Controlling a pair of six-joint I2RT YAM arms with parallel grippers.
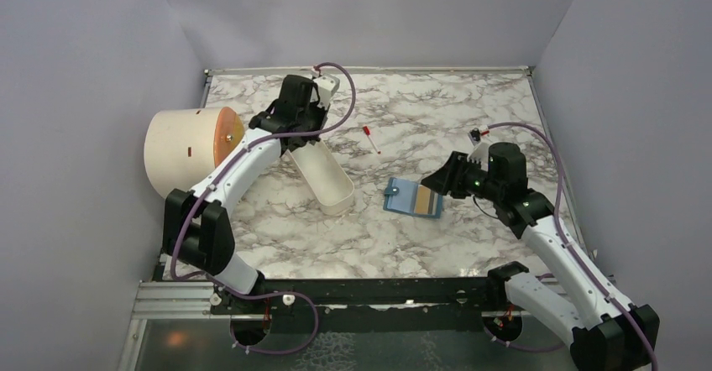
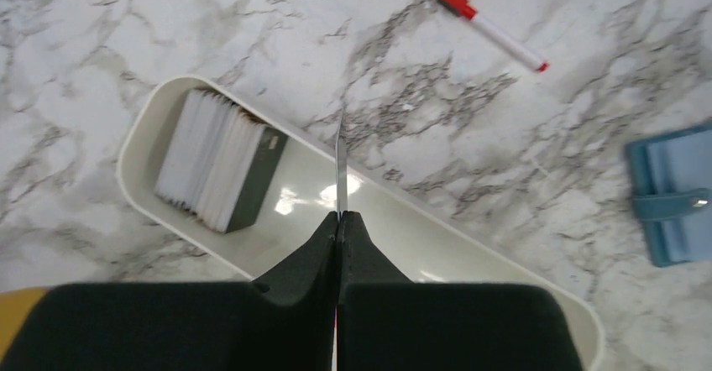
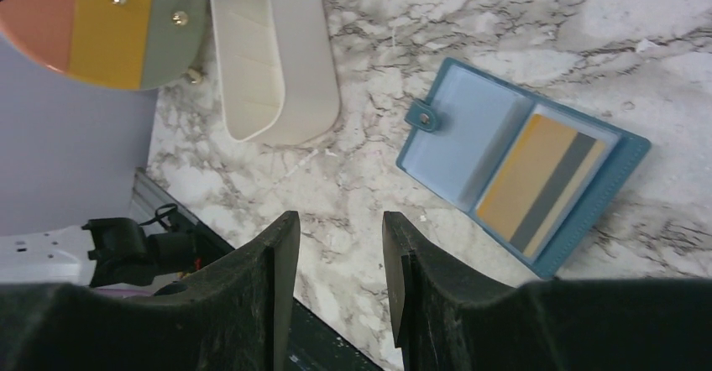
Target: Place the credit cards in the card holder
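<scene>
Edge-on between the fingertips of my left gripper is a thin card (image 2: 341, 165), seen only as a narrow strip in the left wrist view. The gripper is shut on it, above a long white bin (image 2: 487, 262). Several more cards (image 2: 214, 157) stand packed at the bin's far end. A blue card holder (image 3: 470, 132) lies unfolded on the table, with a tan, dark-striped card (image 3: 537, 186) in its right half. My right gripper hangs open and empty, its fingers apart, over the far right corner of the holder.
A red-and-white marker (image 2: 495, 31) lies on the marble table beyond the bin. At the far left stands a large cream cylinder (image 1: 180, 153). Bare table separates the bin from the holder.
</scene>
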